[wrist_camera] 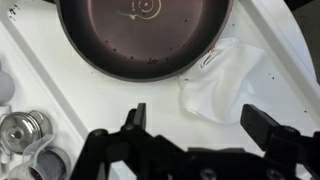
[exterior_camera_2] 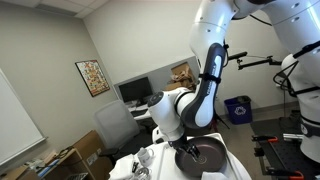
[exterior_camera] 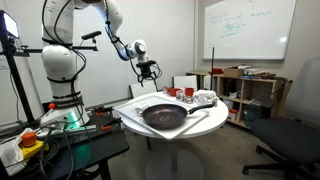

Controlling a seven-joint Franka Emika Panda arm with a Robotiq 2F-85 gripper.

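Observation:
A dark frying pan [exterior_camera: 165, 116] lies on the round white table [exterior_camera: 205, 124], its handle pointing to the back right. In the wrist view the pan [wrist_camera: 150, 62] fills the top, cut off by the frame edge. A crumpled white cloth [wrist_camera: 222, 80] lies against the pan's rim. The cloth [exterior_camera_2: 214, 176] shows at the bottom of exterior view 2. My gripper is open, its fingers wide apart with nothing between them. Seen from exterior view 1, the gripper [exterior_camera: 149, 72] hangs well above the table.
Red cups [exterior_camera: 188, 91] and other small items stand at the table's back. Metal and glass vessels [wrist_camera: 28, 130] line the left in the wrist view. An office chair [exterior_camera: 284, 142] is at the right. White tabletop is bare between the pan and vessels.

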